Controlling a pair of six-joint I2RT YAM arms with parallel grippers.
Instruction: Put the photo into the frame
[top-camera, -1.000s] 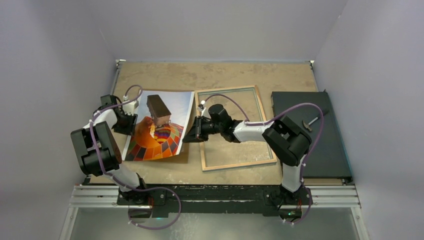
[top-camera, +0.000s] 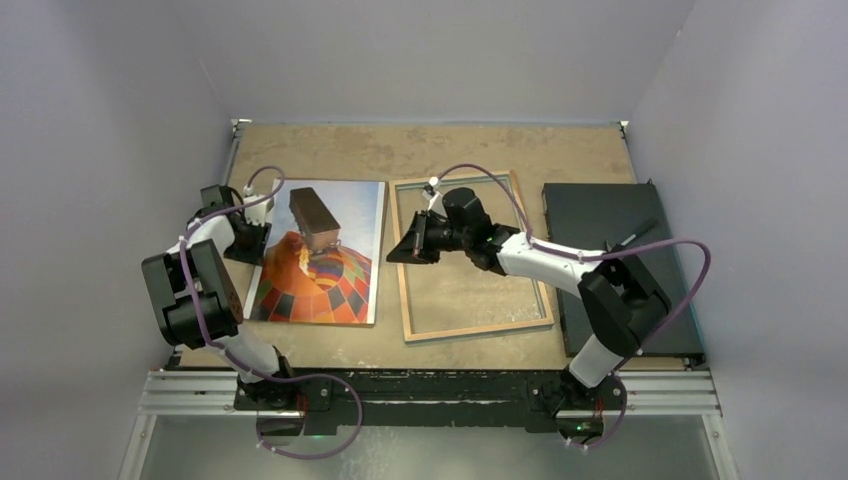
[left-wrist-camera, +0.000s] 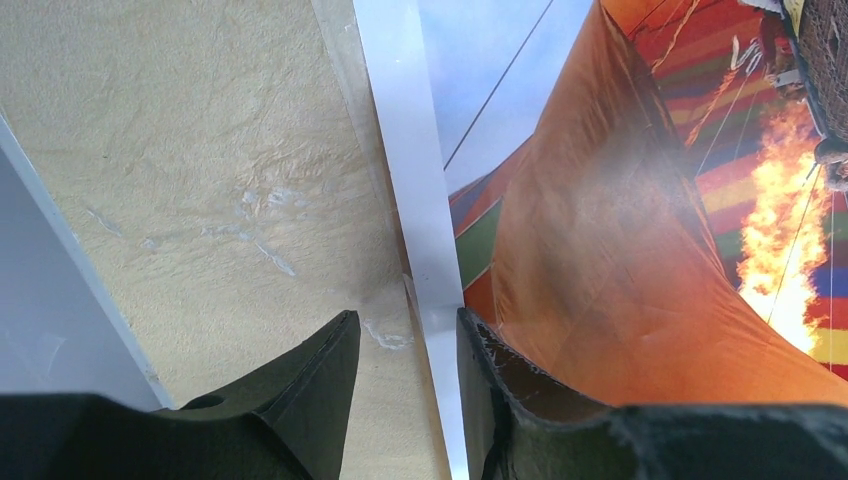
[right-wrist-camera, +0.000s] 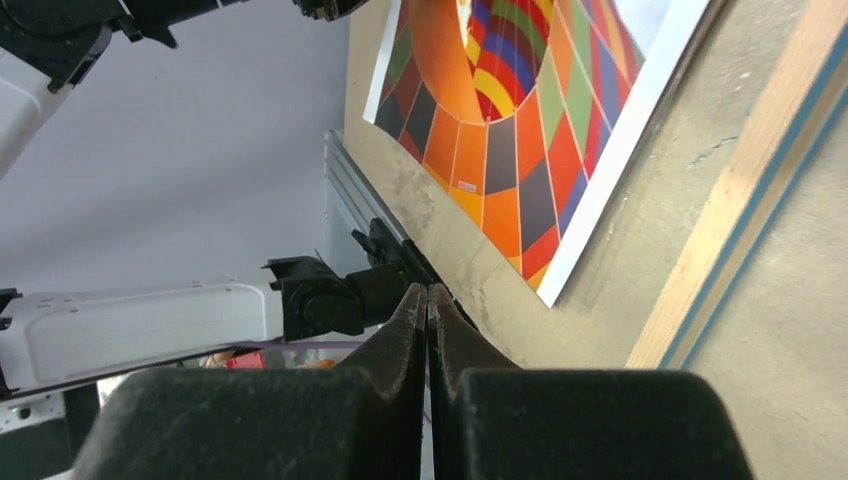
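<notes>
The hot-air balloon photo (top-camera: 315, 280) lies flat on the board at left. Beside it, at the centre, lies the wooden frame (top-camera: 520, 323) with a clear pane, partly under my right arm. My left gripper is open at the photo's left white edge, one finger touching or just over that border. My right gripper is shut with nothing between its fingers, raised near the gap between photo and frame.
A dark flat panel (top-camera: 630, 310) lies at the right with a hammer on it, partly behind my right arm. Bare board (top-camera: 430, 150) runs along the back. Walls stand close on the sides and back.
My right gripper has moved away from the photo's right edge, rightward and toward the back. That edge, lifted and bowed earlier, now lies flat. My left arm has barely moved.
</notes>
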